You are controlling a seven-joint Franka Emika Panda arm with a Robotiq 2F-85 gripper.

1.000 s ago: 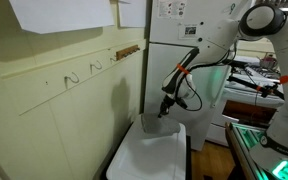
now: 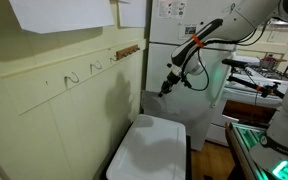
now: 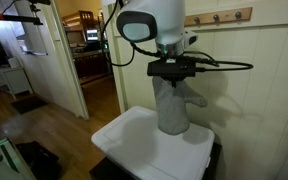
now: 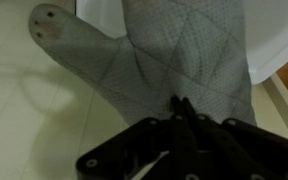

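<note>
A grey quilted oven mitt (image 3: pixel 171 108) hangs from my gripper (image 3: pixel 174 77), its thumb sticking out to the side. In the wrist view the mitt (image 4: pixel 174 60) fills much of the picture, and the shut fingertips of my gripper press together on its cloth. Exterior view 1 has the gripper (image 2: pixel 165 93) above the far end of the white tabletop (image 2: pixel 149 150), with the mitt (image 2: pixel 155 104) below it. In exterior view 2 the mitt's lower end overlaps the tabletop; whether it touches cannot be told.
On the cream wall are a wooden hook rack (image 2: pixel 127 52) and separate metal hooks (image 2: pixel 96 66). A white refrigerator (image 2: pixel 174 55) stands behind the arm, with a stove (image 2: pixel 259 80) to its right. The near tabletop is bare.
My gripper has risen from low over the tabletop, lifting the mitt with it. The mitt hangs higher now, and the arm's upper part has swung up and right in exterior view 1.
</note>
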